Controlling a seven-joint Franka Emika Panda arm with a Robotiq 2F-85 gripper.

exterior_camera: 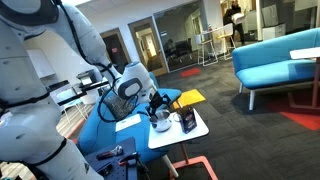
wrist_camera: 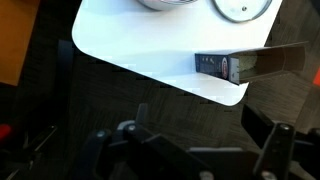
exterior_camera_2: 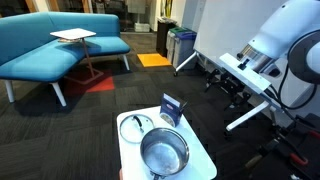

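A small white table (exterior_camera_2: 197, 160) carries a metal pot (exterior_camera_2: 166, 152), a round lid (exterior_camera_2: 135, 126) and an upright dark box (exterior_camera_2: 172, 108). My gripper is open, its two dark fingers apart and only dark floor between them. In the wrist view the box (wrist_camera: 270, 62), seen from above, lies just past the right finger, near the table's edge. The pot (wrist_camera: 168, 3) is cut off by the top of that view, and part of the lid (wrist_camera: 242, 8) shows beside it. From the side, the gripper (exterior_camera_2: 230, 97) hangs beside the table, clear of these things.
A blue sofa (exterior_camera_2: 60, 52) with a small side table (exterior_camera_2: 74, 34) stands across the carpet. Bins (exterior_camera_2: 180, 47) are at the back. Open carpet (exterior_camera: 245, 135) lies right of the white table.
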